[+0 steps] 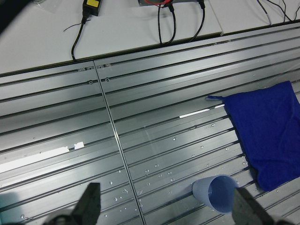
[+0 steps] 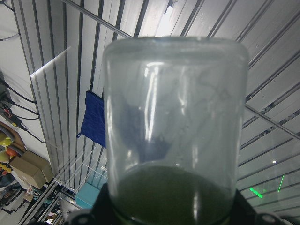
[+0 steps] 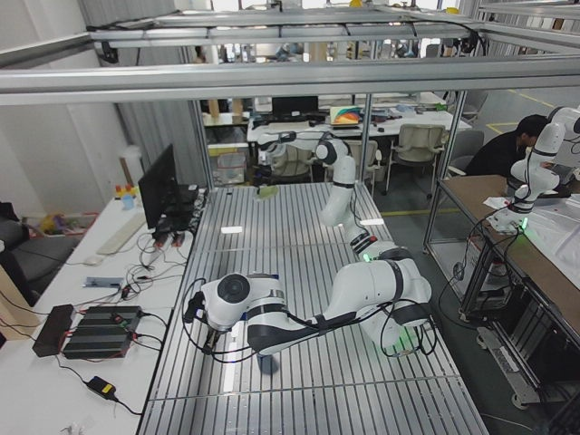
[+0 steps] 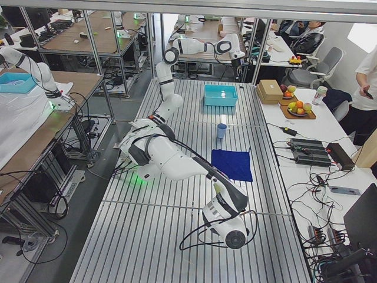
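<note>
My right gripper is shut on a clear container (image 2: 173, 103) with a green part at the end by the fingers, held above the slatted table in the right wrist view; in the camera left view it is at the far end. My left gripper is open, its fingers wide apart above the table. Below it, in the left wrist view, a blue cup (image 1: 215, 192) stands near a dark blue cloth (image 1: 267, 131).
A turquoise bin (image 4: 220, 100) sits at the table's end in the camera right view. A side desk (image 4: 294, 188) carries cardboard boxes (image 4: 269, 91), fruit, electronics and cables. Much of the slatted table is clear.
</note>
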